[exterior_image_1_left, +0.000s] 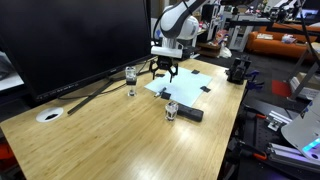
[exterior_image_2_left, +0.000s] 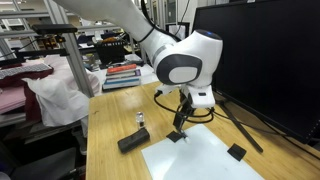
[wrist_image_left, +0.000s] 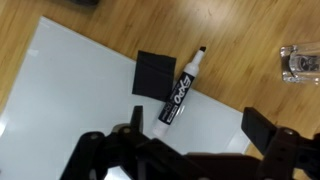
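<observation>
A white marker with a black label and black tip (wrist_image_left: 178, 96) lies across the near edge of a white board (wrist_image_left: 52, 95), its tip over the wood. Beside it on the board is a black square (wrist_image_left: 153, 75). My gripper is open above the marker, with nothing between its fingers. In the first exterior view the gripper (exterior_image_1_left: 164, 69) hangs over the board (exterior_image_1_left: 190, 88), clear of the surface. From the second exterior view, the gripper (exterior_image_2_left: 194, 114) also stands above the board (exterior_image_2_left: 205, 160).
A small clear glass (exterior_image_1_left: 171, 110) and a black block (exterior_image_1_left: 188, 115) are near the board. A taller glass (exterior_image_1_left: 131, 80) stands by the large black screen (exterior_image_1_left: 90, 45). Another dark square (exterior_image_2_left: 236, 152) lies on the board. The table's left side is mostly clear.
</observation>
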